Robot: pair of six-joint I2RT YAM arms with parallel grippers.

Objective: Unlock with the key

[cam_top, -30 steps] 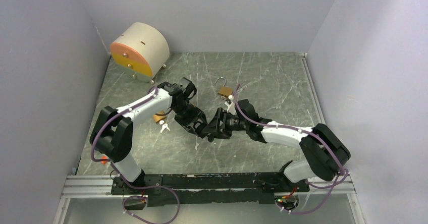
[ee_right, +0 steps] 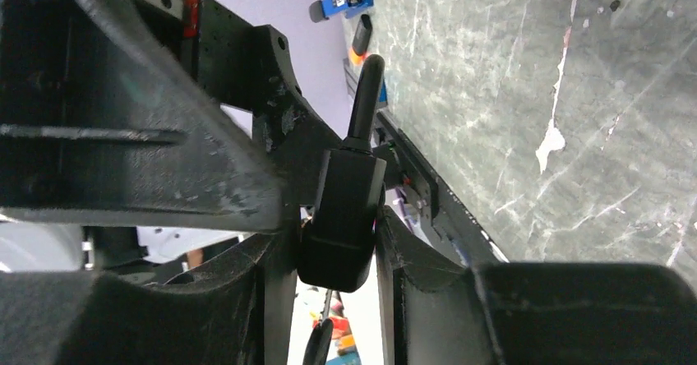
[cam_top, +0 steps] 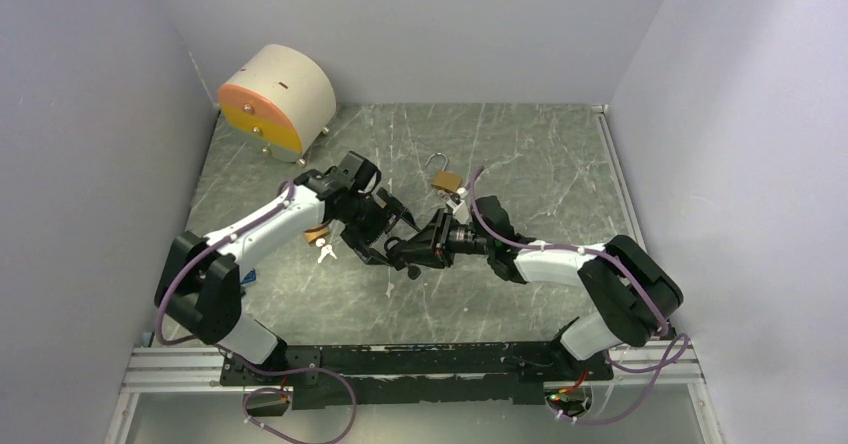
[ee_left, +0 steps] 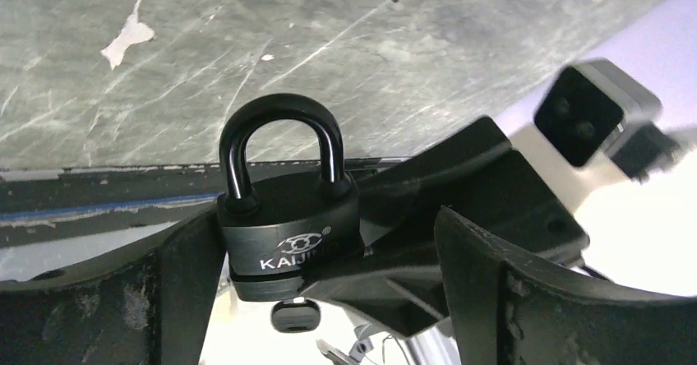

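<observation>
A black KAIJING padlock, its shackle seated in the body, is held upright in my right gripper (cam_top: 410, 252); in the right wrist view its side shows between the pads. A key with a black head hangs below the lock's body, and its shaft shows in the right wrist view under the lock. My left gripper (cam_top: 390, 226) stands open just left of the lock in the top view; in the left wrist view its fingers frame the lock, apart from each other.
A brass padlock (cam_top: 446, 180) with raised shackle lies behind the right gripper. Silver keys (cam_top: 327, 251) and an orange block lie beneath the left arm. A striped cylindrical box (cam_top: 277, 104) stands at back left. The right of the table is clear.
The left gripper has drawn slightly back and left from the padlock, and its forearm has shifted. The right gripper and lock moved slightly left, with the right arm settling a little.
</observation>
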